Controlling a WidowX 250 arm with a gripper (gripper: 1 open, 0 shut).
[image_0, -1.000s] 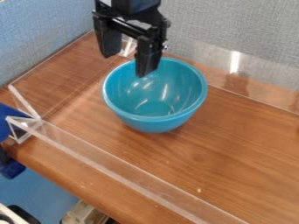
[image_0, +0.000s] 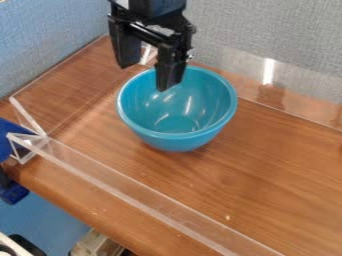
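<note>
A turquoise bowl (image_0: 178, 120) stands upright on the wooden surface (image_0: 247, 200), its inside looking empty. The black gripper (image_0: 148, 62) hangs from the top of the view over the bowl's back-left rim, its two fingers spread apart with nothing visible between them. The lower tip of the right finger reaches down to about the height of the rim in the picture; whether it touches cannot be told.
Clear plastic strips edge the wooden surface at the back and front-left. A white bracket and a blue object (image_0: 11, 139) are at the left edge. The wood right of the bowl is free.
Over the last second the gripper has shifted very slightly. The bowl has stayed in place.
</note>
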